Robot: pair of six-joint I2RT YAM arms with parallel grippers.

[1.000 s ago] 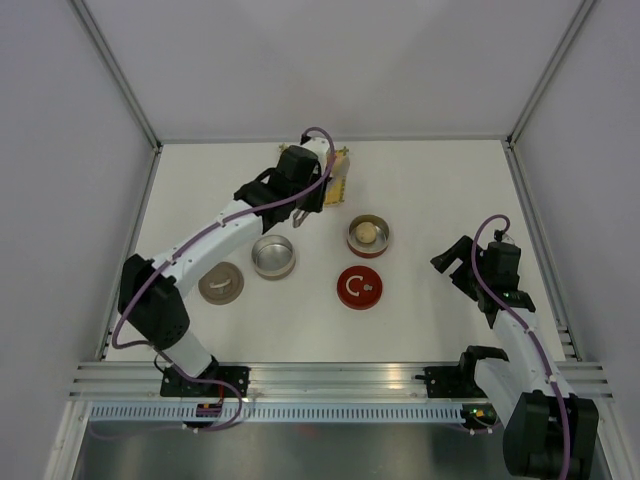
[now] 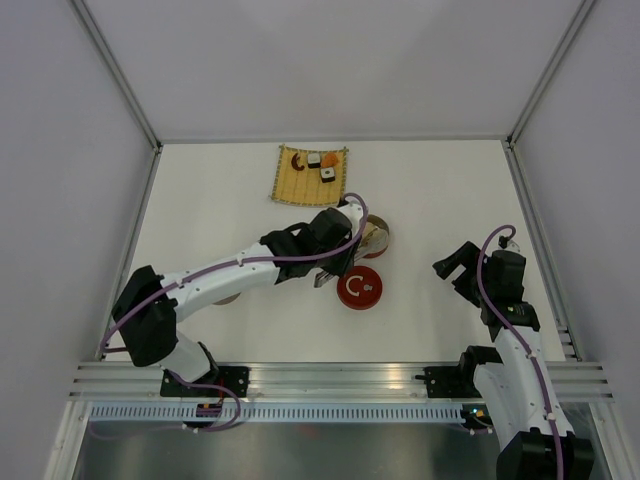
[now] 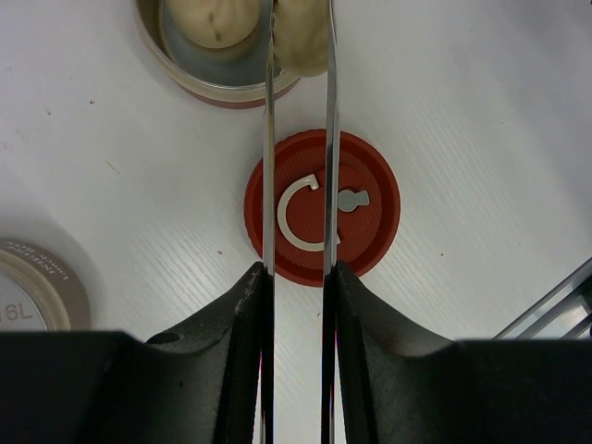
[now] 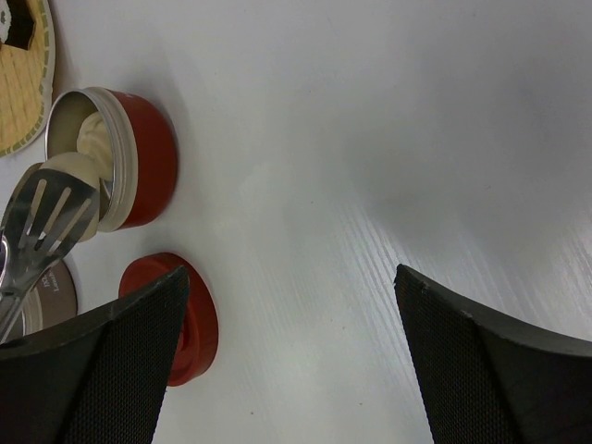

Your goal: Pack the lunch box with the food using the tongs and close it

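My left gripper is shut on a pale bun at the open red lunch container [image 4: 148, 157], where another pale bun lies inside; the right wrist view shows the held bun [image 4: 69, 166] over the container's near rim, behind slotted metal fingers. The red lid [image 2: 359, 287] with a pale clip lies just in front of the container. My right gripper [image 2: 463, 262] stands open over bare table at the right, nothing between its fingers.
A bamboo mat [image 2: 300, 191] with sushi pieces and other food sits at the back. A steel container [image 3: 23, 301] is at the left, mostly under my arm in the top view. The table's right part is clear.
My left arm has swung from the mat at the back forward and right to the red container. The right arm is nearly unchanged.
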